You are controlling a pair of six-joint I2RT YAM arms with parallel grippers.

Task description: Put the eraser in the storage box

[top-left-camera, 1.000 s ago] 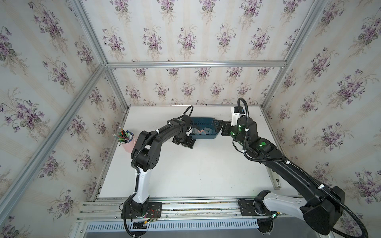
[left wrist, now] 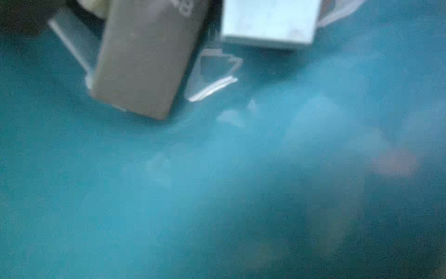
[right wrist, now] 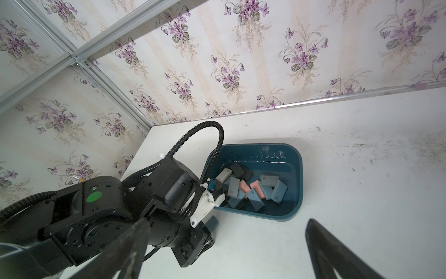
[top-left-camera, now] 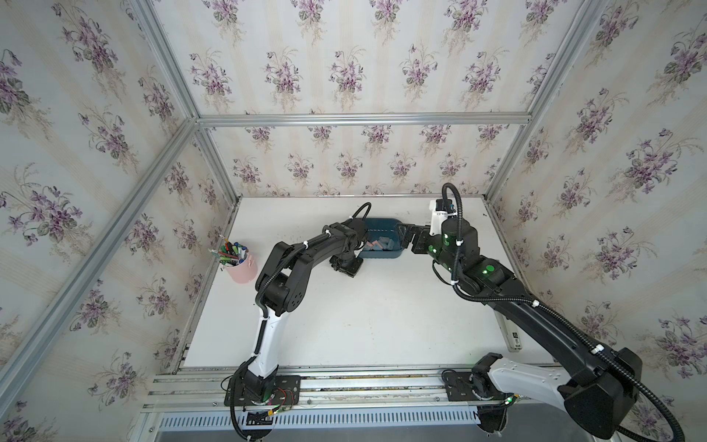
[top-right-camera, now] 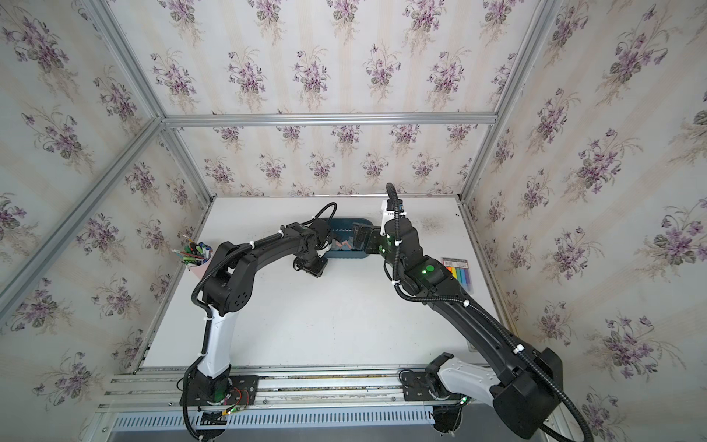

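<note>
The teal storage box (right wrist: 292,176) holds several erasers in grey, pink and dark shades at the back centre. My left gripper (top-left-camera: 346,265) is low at the box's front left, largely hidden by its own wrist; a small dark block (right wrist: 211,223) shows beside it outside the box. The left wrist view is blurred, with blocks and teal plastic close up; whether the fingers hold anything cannot be told. My right gripper hangs above the table to the right of the box, its fingers apart and empty.
A pink pen cup (top-left-camera: 243,269) stands at the left. A pack of coloured pens (top-right-camera: 456,272) lies at the right edge. The front and middle of the table are clear.
My left arm has moved slightly to the right toward the box. The right arm has barely moved.
</note>
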